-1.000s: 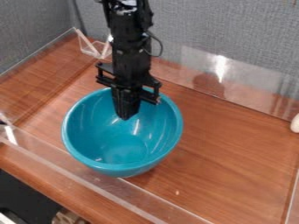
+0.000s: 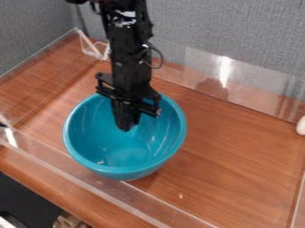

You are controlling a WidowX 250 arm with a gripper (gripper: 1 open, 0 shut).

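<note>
A large turquoise bowl (image 2: 125,156) sits on the wooden table near its front left. My black gripper (image 2: 125,114) hangs upright over the back half of the bowl, its lower end reaching down inside the rim. Whether its fingers are open or shut, and whether anything is between them, is hard to make out against the dark body.
Clear panels (image 2: 256,89) run along the back of the table in front of grey walls. A small white object (image 2: 300,125) is at the right edge. The wooden table (image 2: 233,169) is otherwise clear to the right of the bowl.
The gripper has moved slightly left and down into the bowl. The bowl looks unmoved.
</note>
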